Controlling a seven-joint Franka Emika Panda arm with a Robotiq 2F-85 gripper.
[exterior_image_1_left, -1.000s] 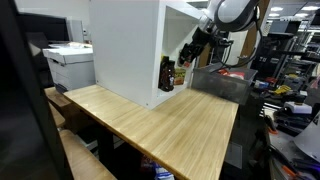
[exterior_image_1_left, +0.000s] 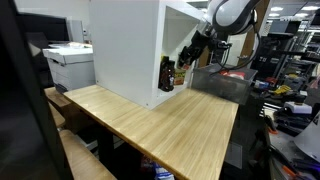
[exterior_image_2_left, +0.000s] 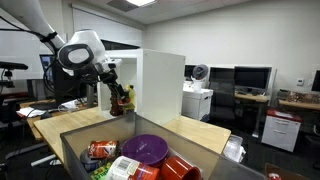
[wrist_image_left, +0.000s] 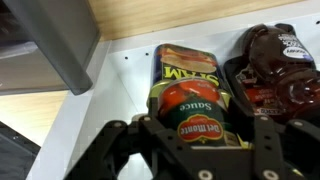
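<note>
In the wrist view a red-topped container (wrist_image_left: 194, 105) with a round label, seen from above, sits between the fingers of my gripper. The gripper is shut on it, and the container's lower part is hidden. Right behind it stands a yellow and dark can (wrist_image_left: 188, 66) with large lettering. To the right is a dark brown bottle (wrist_image_left: 275, 65) with a pale label. In exterior view 1 my gripper (exterior_image_1_left: 187, 59) reaches to the opening of the white shelf unit (exterior_image_1_left: 138, 45).
In exterior view 2 a grey bin (exterior_image_2_left: 215, 161) holds a purple bowl (exterior_image_2_left: 145, 150), a red can (exterior_image_2_left: 103, 149) and other red containers. The shelf's white side wall (wrist_image_left: 98, 98) runs close on the gripper's left. The wooden table (exterior_image_1_left: 170, 130) is mostly bare.
</note>
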